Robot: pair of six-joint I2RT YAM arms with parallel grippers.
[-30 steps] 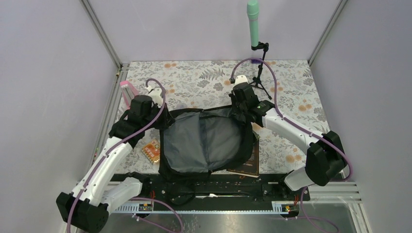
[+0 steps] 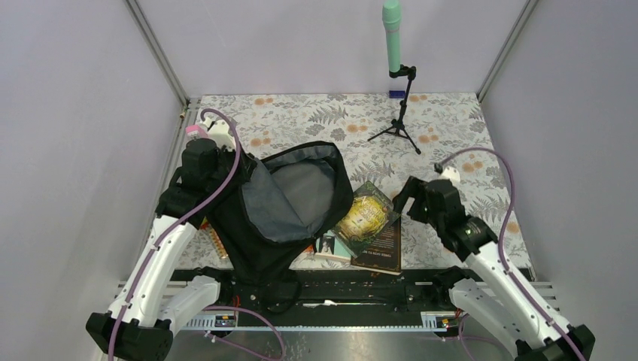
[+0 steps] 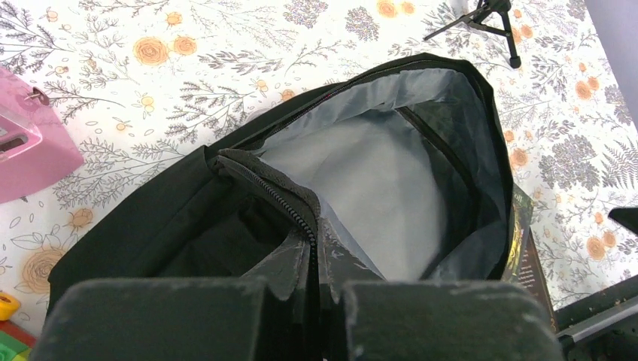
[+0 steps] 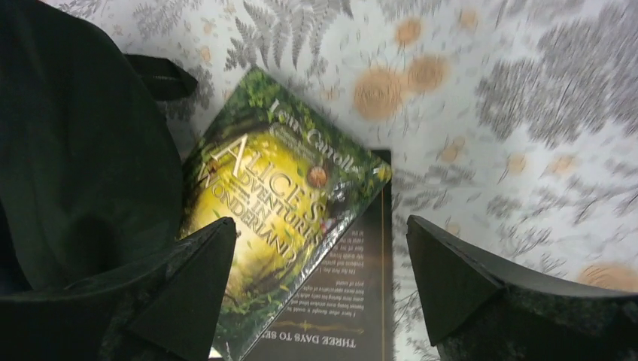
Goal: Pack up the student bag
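The open black bag (image 2: 301, 188) with grey lining lies center-left. My left gripper is shut on its zippered rim at the bag's left side. My right gripper is open above the books, right of the bag, with nothing held. Below it, the Alice's Adventures in Wonderland book (image 4: 278, 188) lies tilted on a dark book (image 4: 331, 286). A smaller white book (image 2: 329, 247) shows beside them in the top view.
A pink object (image 3: 30, 139) stands at the left, with colored items (image 3: 11, 338) near the front left. A black tripod (image 2: 399, 129) holding a mint cylinder stands at the back right. The mat's right side is clear.
My right gripper has let go of the bag's rim and moved right and down. The bag has shifted left, uncovering the books. My left gripper has moved slightly left with the rim.
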